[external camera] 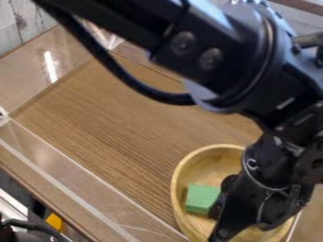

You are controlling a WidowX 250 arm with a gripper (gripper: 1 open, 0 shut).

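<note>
A green block [201,197] rests inside a round wooden bowl [190,170] at the lower right of the camera view. My gripper [229,219] reaches down into the bowl just right of the block, its black body covering much of the bowl's right side. Whether anything is between the fingers is hidden.
The wooden table top [113,123] is clear to the left and behind the bowl. A clear strip with tape [76,175] runs along the left edge, with dark and yellow items beyond it at the lower left.
</note>
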